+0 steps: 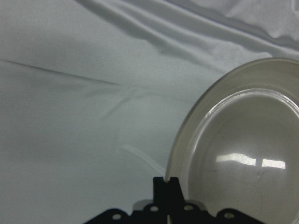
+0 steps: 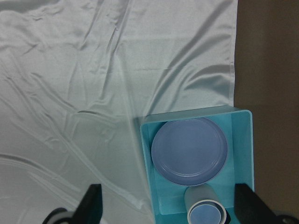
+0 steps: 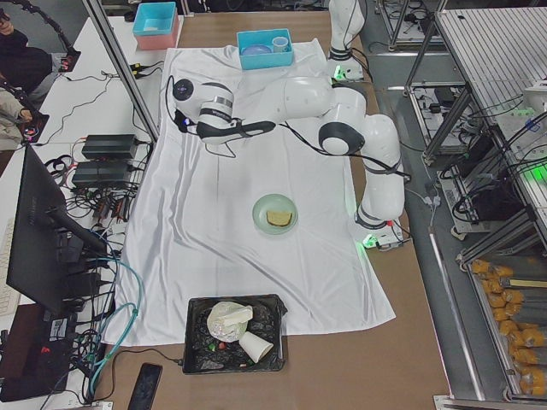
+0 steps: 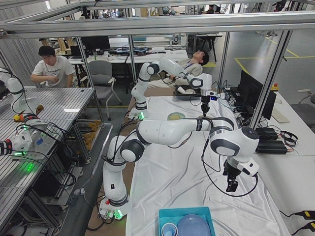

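In the left wrist view, my left gripper is shut on the rim of a pale round plate [image 1: 243, 186]; the arm mostly hides this plate in the camera left view. A green plate [image 3: 265, 205] with a yellowish piece [image 3: 279, 219] on it lies on the white cloth. My right gripper is open above the turquoise box [image 2: 243, 149], which holds a blue plate [image 2: 188, 147] and a cup [image 2: 197, 195] in the right wrist view.
A black tray [image 3: 197, 333] with crumpled white stuff and a white cup sits at the near end. A monitor [image 3: 38, 239] and cables line the left side. Much of the cloth [image 3: 188, 248] is clear.
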